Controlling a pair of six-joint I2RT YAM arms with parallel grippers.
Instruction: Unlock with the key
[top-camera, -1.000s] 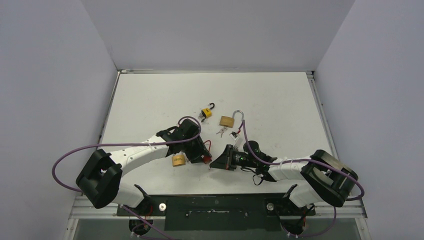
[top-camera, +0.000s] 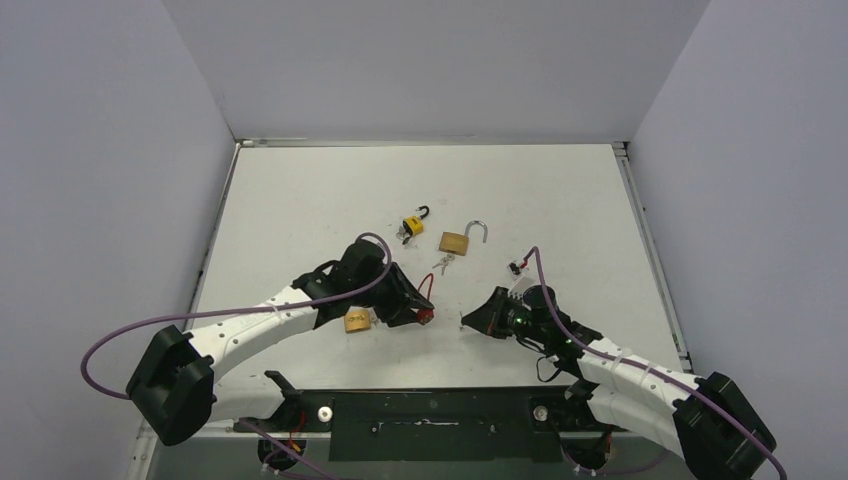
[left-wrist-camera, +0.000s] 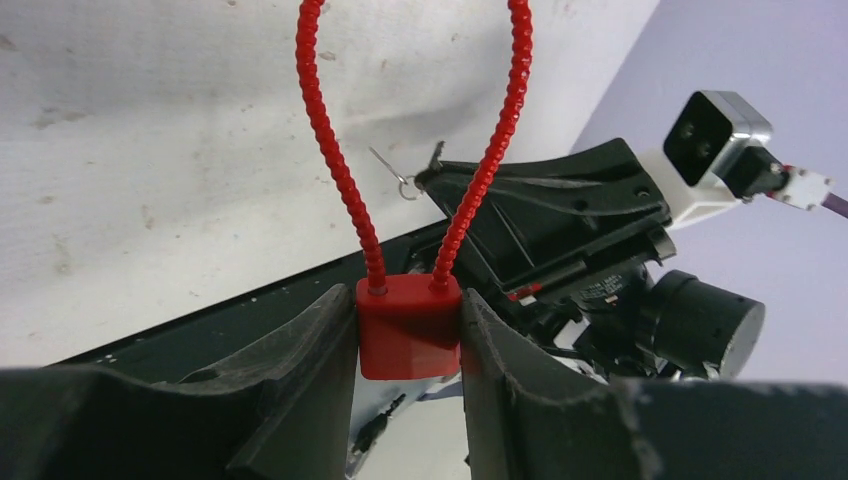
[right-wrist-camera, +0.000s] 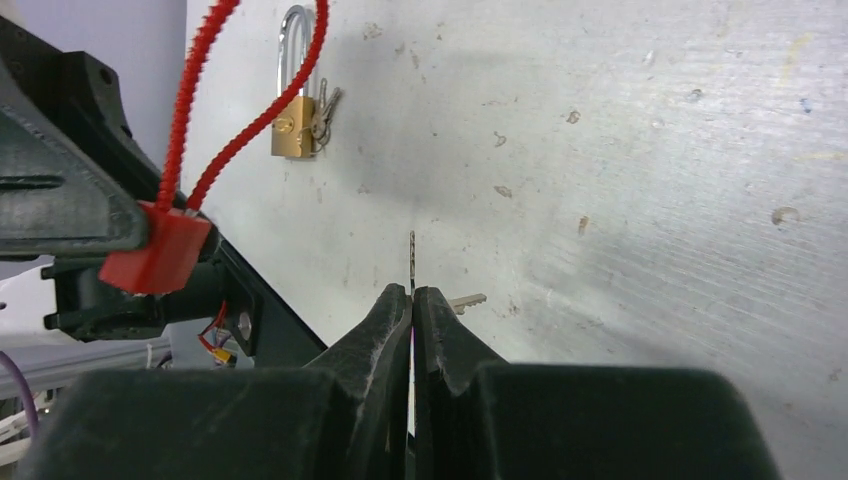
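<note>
A small red padlock (left-wrist-camera: 408, 330) with a red looped cable shackle (left-wrist-camera: 336, 165) is held in my left gripper (top-camera: 418, 316), shut on its body. In the left wrist view both shackle ends meet the body's top; whether it is locked I cannot tell. To its right, apart from it, my right gripper (top-camera: 468, 320) is shut on a thin key (right-wrist-camera: 412, 258), whose blade points out past the fingertips. A second key (right-wrist-camera: 467, 302) sticks out sideways beneath those fingers. The padlock's keyhole is hidden.
On the white table lie a yellow-black padlock (top-camera: 413, 226), a large brass padlock (top-camera: 453, 244) with its shackle open, loose keys (top-camera: 444, 262) below it, and another brass padlock (top-camera: 357, 320) beside the left arm. The table's right half is mostly clear.
My right gripper has drawn away to the right from the red padlock, key still in it. The left gripper has shifted slightly right and up in the top view with the padlock.
</note>
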